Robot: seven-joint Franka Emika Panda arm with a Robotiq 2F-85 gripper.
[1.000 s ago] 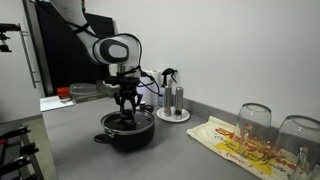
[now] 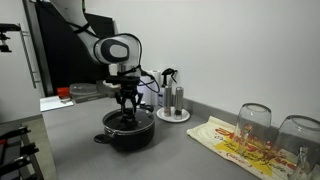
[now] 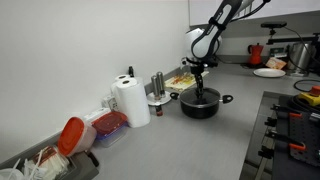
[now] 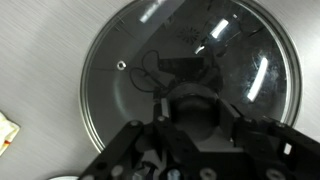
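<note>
A black pot (image 2: 127, 137) with two side handles stands on the grey counter, its glass lid (image 4: 130, 100) lying over the top. Round and dark, the lid's knob (image 4: 194, 112) sits between the fingers of my gripper, which is shut on it. From the side, the gripper (image 2: 128, 117) points straight down at the middle of the lid. In the other exterior view the pot (image 3: 199, 106) shows the same arrangement, the gripper (image 3: 200, 92) over its centre. The pot's inside cannot be made out.
Behind the pot are a plate (image 2: 174, 115) with shakers and a paper towel roll (image 3: 132, 103). A patterned cloth (image 2: 225, 143) and glass jars (image 2: 254, 123) lie to the right. Red-lidded plastic containers sit by the paper towels. Open counter (image 3: 170, 150) lies in front.
Over the last second, the arm, lid and pot look almost unchanged, with at most a very slight shift of the arm.
</note>
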